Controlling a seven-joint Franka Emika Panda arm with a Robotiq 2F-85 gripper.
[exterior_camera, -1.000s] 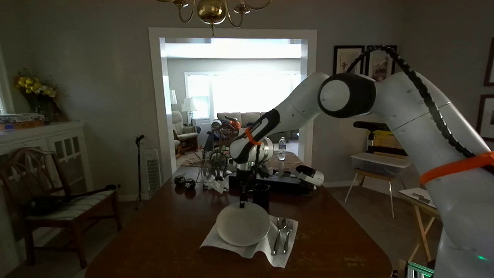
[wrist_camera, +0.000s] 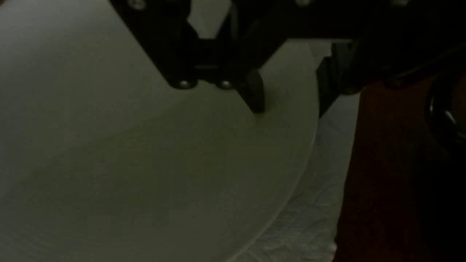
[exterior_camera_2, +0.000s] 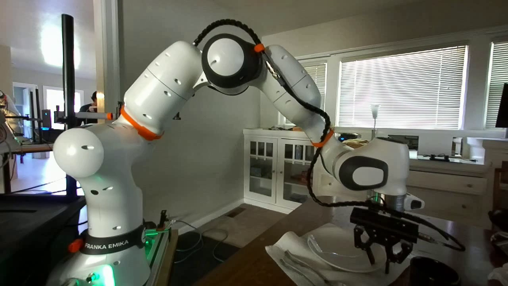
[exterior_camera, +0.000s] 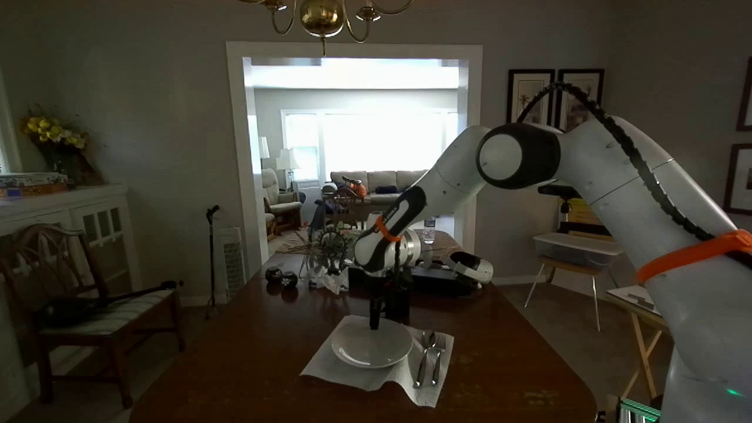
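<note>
A white plate (exterior_camera: 372, 352) lies on a white paper napkin (exterior_camera: 328, 364) on the wooden table. My gripper (exterior_camera: 375, 326) points down at the plate's far edge. In the wrist view, the gripper has its fingers parted, one over the plate's inner surface and the other just outside the rim (wrist_camera: 315, 126). Gaps show on both sides of the rim, so it is not clamped. From the side, the gripper's two fingers (exterior_camera_2: 370, 255) also stand apart at the plate. A spoon (exterior_camera: 423, 366) and a fork (exterior_camera: 437, 363) rest on the napkin, right of the plate.
Just beyond the plate stands a black cup (exterior_camera_2: 432, 272), close to my gripper. Farther back are a headset-like white device (exterior_camera: 473, 268), dark round objects (exterior_camera: 282, 278) and a plant (exterior_camera: 331, 243). The table's near left and near right areas are clear.
The plate's far edge has come down; it was tilted up toward the near camera and now lies flatter. My gripper and arm have moved lower, and the fingers now stand apart at the rim.
</note>
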